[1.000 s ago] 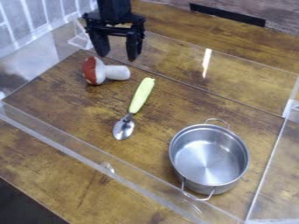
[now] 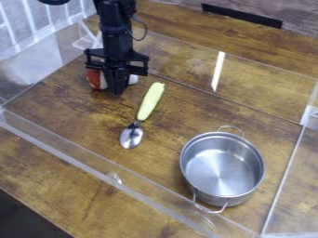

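The black gripper [image 2: 115,76] hangs at the upper left, low over a red and white object [image 2: 97,81], which it largely hides; whether anything is between its fingers cannot be seen. A spoon with a pale yellow-green handle [image 2: 151,102] lies on the wooden surface to the right of it, its metal bowl [image 2: 132,136] toward the front. A steel pot [image 2: 221,169] with two loop handles sits at the lower right.
Clear plastic walls surround the work area at the left, back, front and right. Bare wood [image 2: 69,149] lies at the left front and between the spoon and the right wall.
The gripper has come down and toward the front, from behind the red and white object to right over it. The spoon and pot have not moved.
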